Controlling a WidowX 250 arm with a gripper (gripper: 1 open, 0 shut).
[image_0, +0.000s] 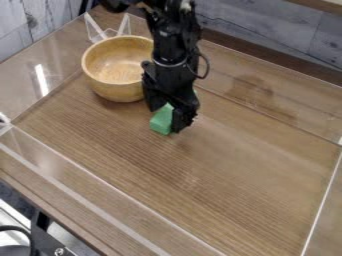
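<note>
My black gripper (173, 108) is low over the table, its fingers on either side of the top of a small green block (162, 121). The fingers partly cover the block; whether they touch it or grip it I cannot tell. A tan bowl (107, 68) sits just to the left and behind the gripper.
The wooden table (201, 190) is bare to the front and right. Its edges show at the back and on the left, with a black cable near the bottom-left corner.
</note>
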